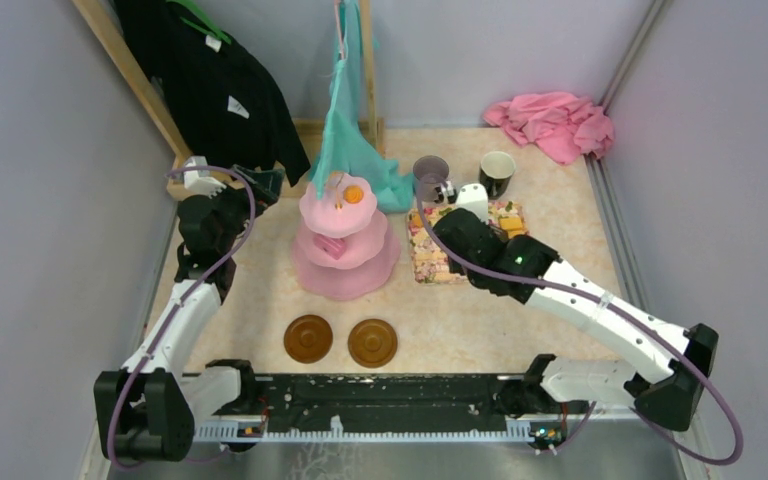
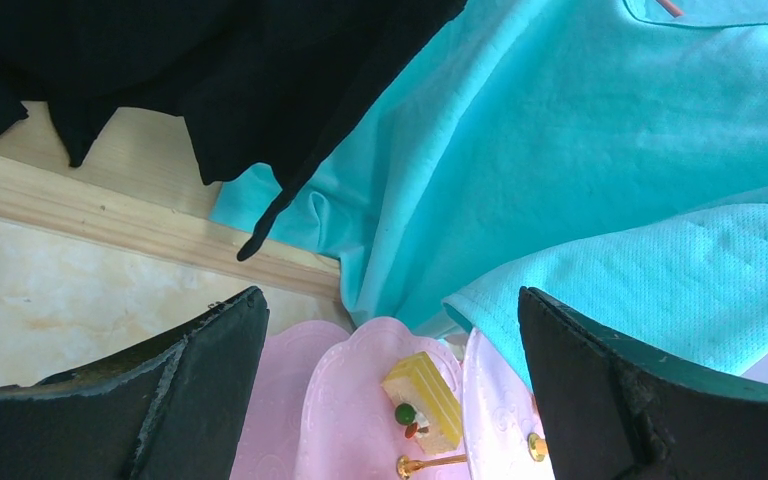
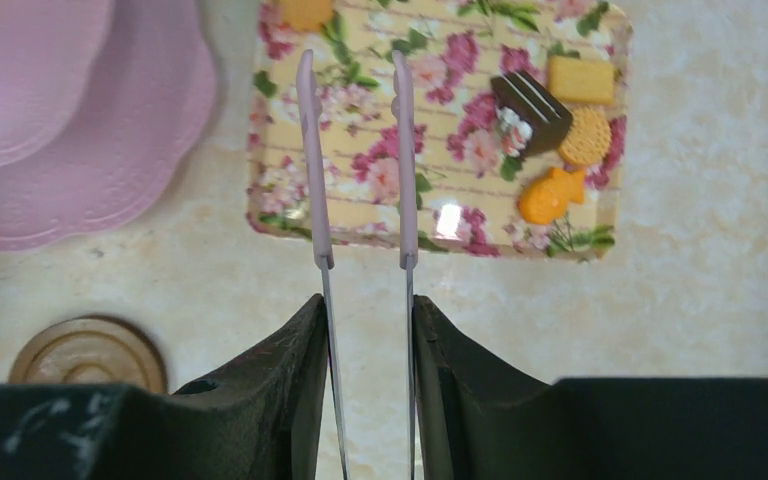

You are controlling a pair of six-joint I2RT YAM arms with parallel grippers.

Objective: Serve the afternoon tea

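Observation:
A pink three-tier stand (image 1: pixel 345 275) holds pastries, including a yellow cake (image 2: pixel 422 400). My right gripper hangs above the floral tray (image 3: pixel 350 200), its long tongs part open and empty. On the tray lie a yellow block (image 3: pixel 581 80), a round biscuit (image 3: pixel 585 135), a dark piece (image 3: pixel 535 110), an orange fish-shaped item (image 3: pixel 545 200) and another orange piece (image 3: pixel 305 14). My left gripper stands open and empty near the stand and hanging cloth.
Two brown saucers (image 1: pixel 372 343) lie at the front. A purple cup (image 1: pixel 430 167), a dark mug (image 1: pixel 496 175) and pink cloth (image 1: pixel 550 125) are at the back right. Black and teal garments hang at the back left.

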